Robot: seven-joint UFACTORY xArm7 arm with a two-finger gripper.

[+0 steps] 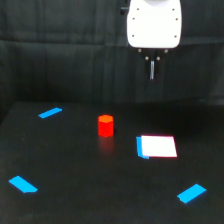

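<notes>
A small red block (105, 126) stands upright on the dark table, left of centre. To its right lies a white square pad (159, 146) with pink edges, on top of a blue piece that shows at its left side. The gripper (152, 68) hangs in the upper right, below the white arm housing, well above the table and high over the pad. Whether its thin dark fingers are open or shut is too small to tell.
Blue tape strips lie at the back left (50, 113), front left (23, 184) and front right (192, 193). The table (100, 190) is otherwise clear. A dark curtain hangs behind.
</notes>
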